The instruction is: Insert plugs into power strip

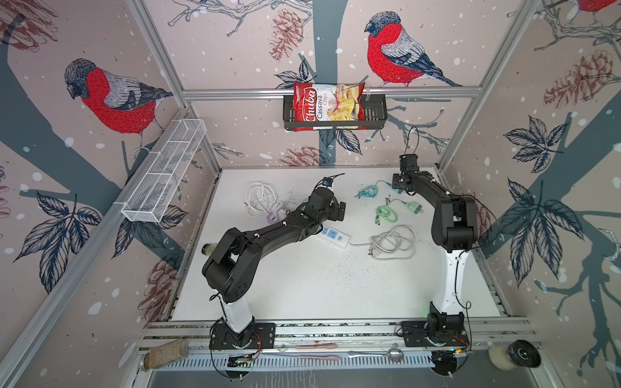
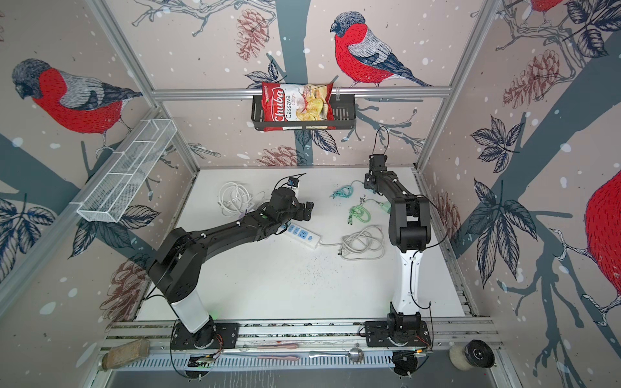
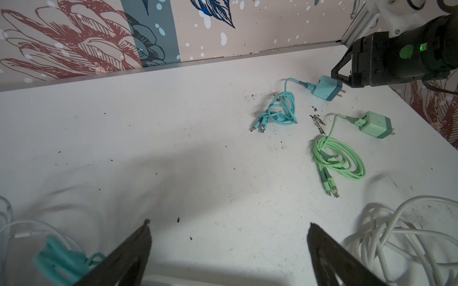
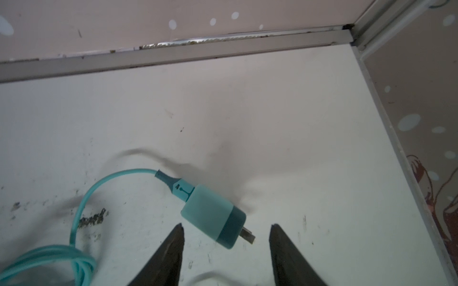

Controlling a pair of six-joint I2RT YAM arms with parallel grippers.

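My right gripper stands open over a teal plug (image 4: 213, 214), which lies on the table in the gap between its fingers in the right wrist view, with its prongs pointing lower right. A pale green plug (image 3: 376, 125) with a coiled green cord (image 3: 339, 159) lies nearer the front. The white power strip (image 1: 334, 237) with blue sockets rests mid-table, partly hidden beneath the left arm. Above its left end, my left gripper is open and empty. A lilac plug (image 1: 274, 216) lies left of the strip; another teal piece (image 3: 64, 261) shows beside the left fingers.
The strip's white cord (image 1: 393, 243) is coiled to its right. Another white cable (image 1: 260, 197) lies back left. A jar (image 1: 208, 249) stands at the left edge, half hidden by the arm. The table's front half is clear.
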